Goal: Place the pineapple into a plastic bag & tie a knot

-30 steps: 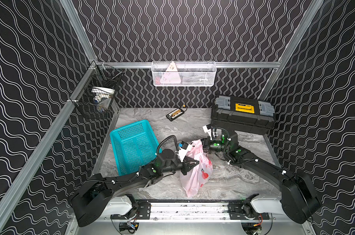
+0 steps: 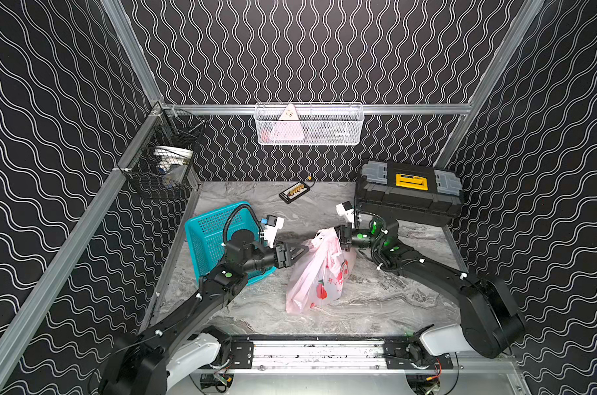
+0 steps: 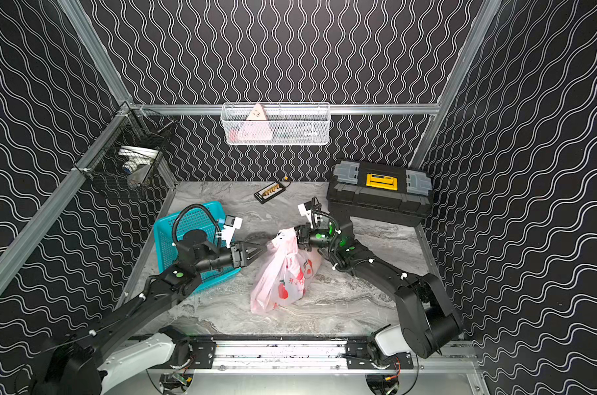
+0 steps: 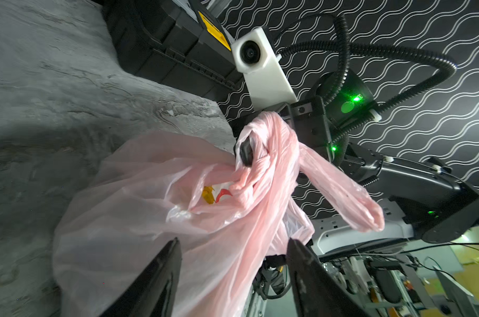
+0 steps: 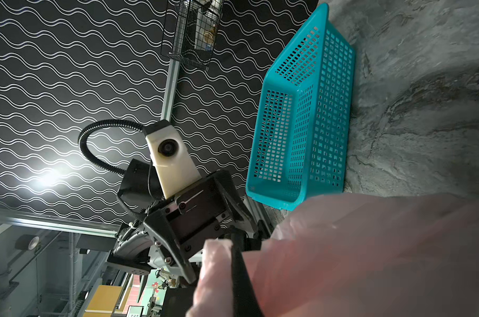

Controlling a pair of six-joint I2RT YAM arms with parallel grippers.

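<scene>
A pale pink plastic bag (image 2: 321,273) with red print hangs from my right gripper (image 2: 342,237) over the table. In the left wrist view its twisted top (image 4: 271,142) is looped around the right gripper's fingers, and a loose end dangles beside them. The right fingers (image 5: 242,288) are shut, with pink film on both sides; whether any film is pinched between them is hidden. My left gripper stands open and empty, left of the bag's upper part. A small yellow patch (image 4: 208,194) shows through a gap in the bag; the pineapple itself cannot be made out.
A teal basket (image 2: 209,227) stands at the left, partly under the left arm. The black toolbox (image 2: 410,197) occupies the back right, and a small black battery holder (image 2: 294,191) lies at the back. Bare table lies in front, to the right of the bag.
My left gripper has drawn back to the left and away from the front edge, leaving the bag. The right gripper has moved slightly left and back, the bag shifting with it.
</scene>
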